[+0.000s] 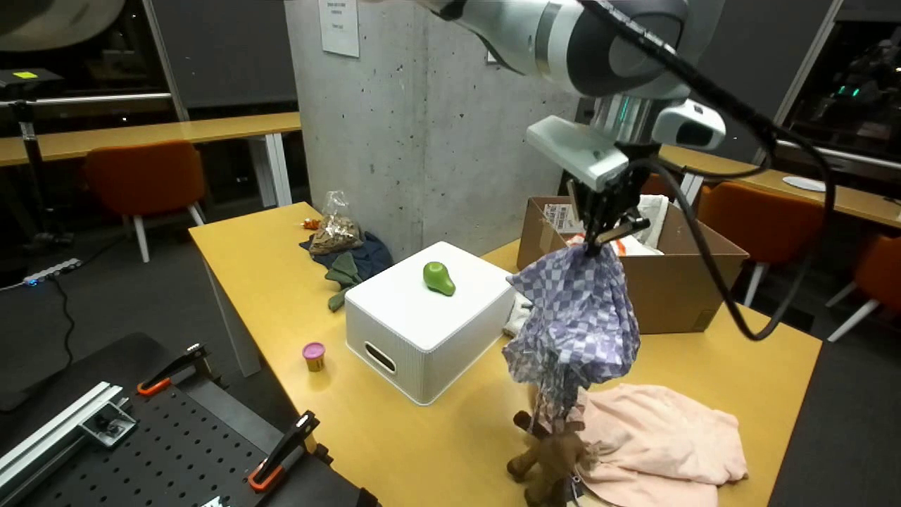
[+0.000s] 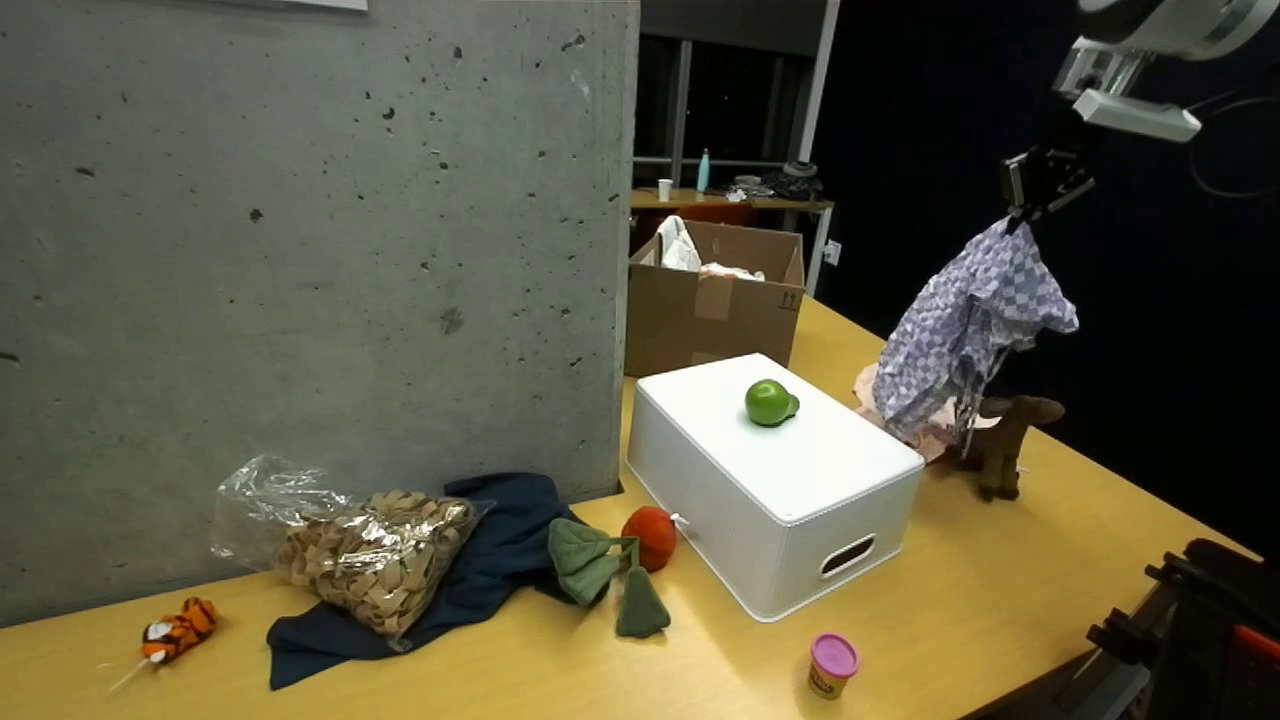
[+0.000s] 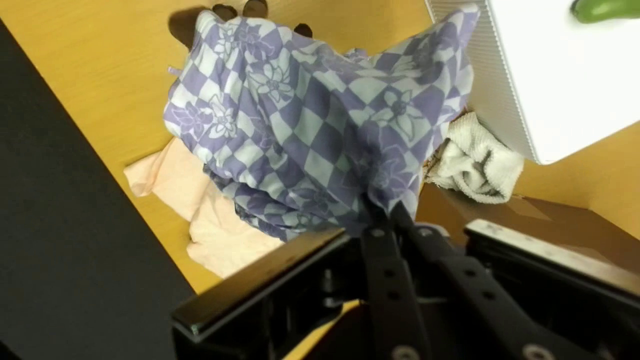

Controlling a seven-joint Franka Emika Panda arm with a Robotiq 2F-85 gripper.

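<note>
A purple-and-white checked cloth [image 1: 574, 308] with a flower print hangs bunched from my gripper [image 1: 593, 245], pinched near its top and held above the table. The wrist view shows the fingertips of the gripper closed together on a fold of this cloth [image 3: 312, 126]. Its lower end dangles close to a brown plush animal [image 1: 549, 463]; whether they touch I cannot tell. In exterior view 2 the cloth [image 2: 972, 318] spreads down to the left of the gripper [image 2: 1022, 222]. A pale pink cloth [image 1: 663, 439] lies on the table below.
A white box [image 1: 405, 296] with a green pear [image 1: 437, 277] on its lid stands left of the gripper. Behind is an open cardboard box [image 1: 676, 291] containing fabric. A purple-lidded tub [image 1: 313, 355] sits near the front edge, with clear table around it.
</note>
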